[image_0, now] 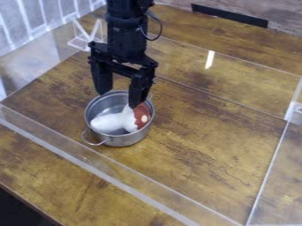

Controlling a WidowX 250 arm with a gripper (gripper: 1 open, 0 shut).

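My black gripper (122,88) hangs over a metal pot (104,134) with side handles, its fingers spread open at the pot's back rim. In the pot lie a white object (113,122) and a red-brown object (140,115) with pale spots, at its right side. I cannot tell whether the fingers touch anything.
The wooden table (213,141) is clear to the right and in front. Transparent walls or strips run along the left, front and right, and a dark slot (232,15) lies at the back.
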